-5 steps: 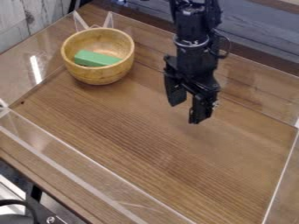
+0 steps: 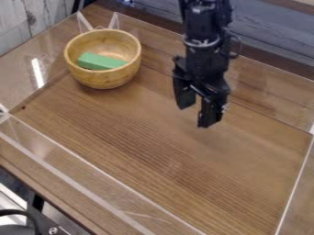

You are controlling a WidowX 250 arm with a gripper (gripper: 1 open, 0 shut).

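Note:
The black robot arm reaches down from the top centre of the camera view, with its gripper (image 2: 199,103) standing open over the bare wooden middle of the tray, nothing visible between its fingers. To its left, a yellow bowl (image 2: 117,45) holds a green block (image 2: 95,61).
The wooden tray floor (image 2: 147,165) is clear across the front and right. The tray's wall (image 2: 31,41) runs along the left side, and a dark cable (image 2: 18,220) shows at the lower left corner.
The bowl and block are unmoved.

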